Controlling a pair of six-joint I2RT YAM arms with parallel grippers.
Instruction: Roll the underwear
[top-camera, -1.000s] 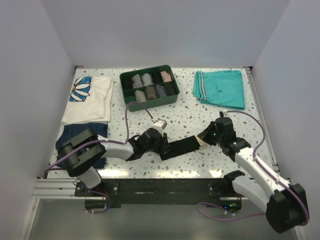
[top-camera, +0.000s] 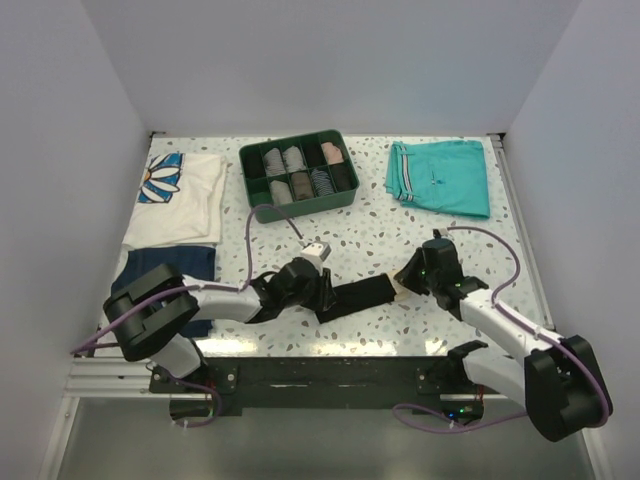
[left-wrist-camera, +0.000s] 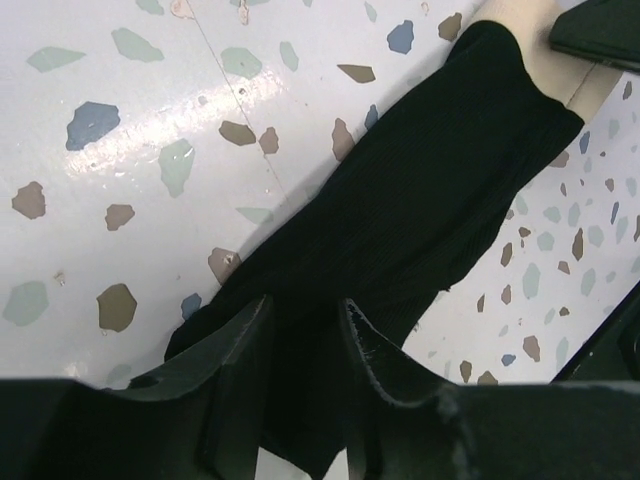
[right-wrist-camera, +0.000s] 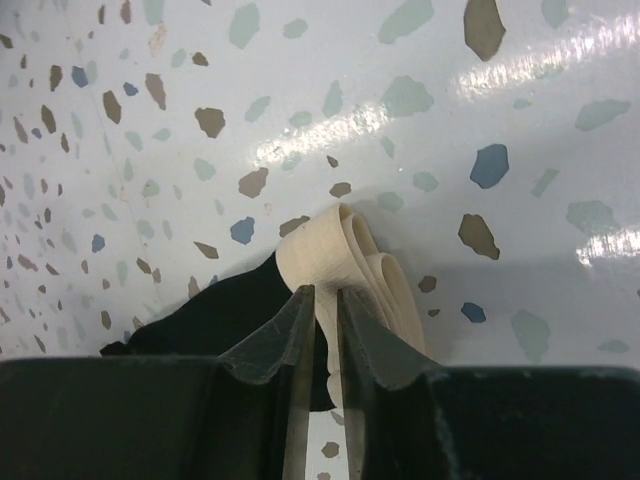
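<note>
The underwear (top-camera: 362, 296) lies on the table as a folded black strip, slanting up to the right in the top view. Its beige waistband (right-wrist-camera: 318, 250) forms the right end, with folded layers standing slightly up. Over the black left end is my left gripper, fingers partly open and black cloth showing in the gap. My right gripper is at the waistband, its fingers a narrow gap apart with beige fabric visible between and behind them. Whether either gripper's fingertips press on the cloth cannot be told.
A green divided box (top-camera: 262, 216) holding several rolled items stands at the back. Folded teal cloth (top-camera: 445, 175) lies at the back right, white cloth (top-camera: 205, 200) and navy cloth (top-camera: 190, 262) at the left. Speckled table around the strip is bare.
My right gripper went a little to the left at the waistband. The left arm and the strip have slid slightly left.
</note>
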